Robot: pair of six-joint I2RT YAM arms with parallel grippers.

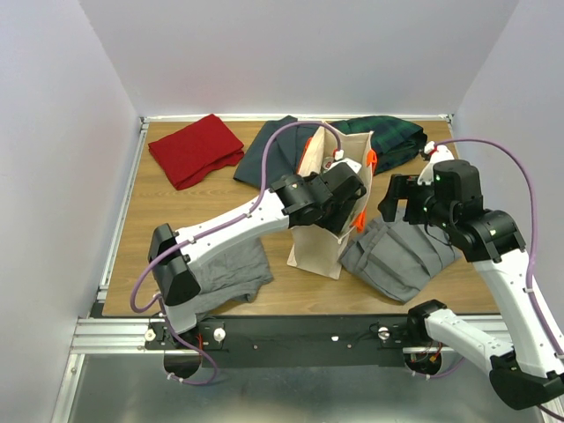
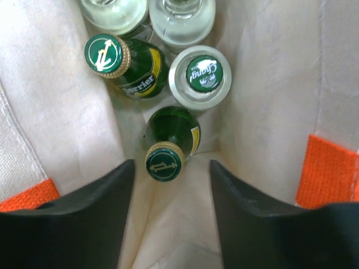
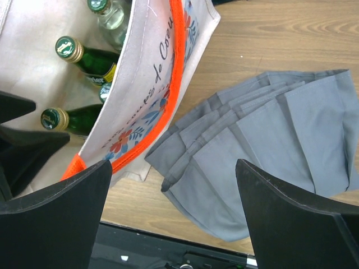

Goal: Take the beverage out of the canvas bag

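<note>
The canvas bag [image 1: 315,251] stands open on the table, cream with orange straps. Inside it, a green bottle with a dark green cap [image 2: 164,162] stands near the middle of the left wrist view. Behind it are another green bottle [image 2: 147,73], a clear bottle with a green cap [image 2: 205,73], and more clear bottles [image 2: 182,22]. My left gripper reaches into the bag mouth with its fingers apart; the nearest green cap shows between the fingertips, with gaps on both sides. My right gripper is open, right of the bag, above grey cloth, holding nothing.
Folded grey cloth [image 1: 401,256] lies right of the bag, another grey cloth [image 1: 231,278] at front left. A red cloth [image 1: 196,152] rests back left; dark blue [image 1: 282,159] and green plaid [image 1: 392,141] cloths lie behind. Bare wood shows at left.
</note>
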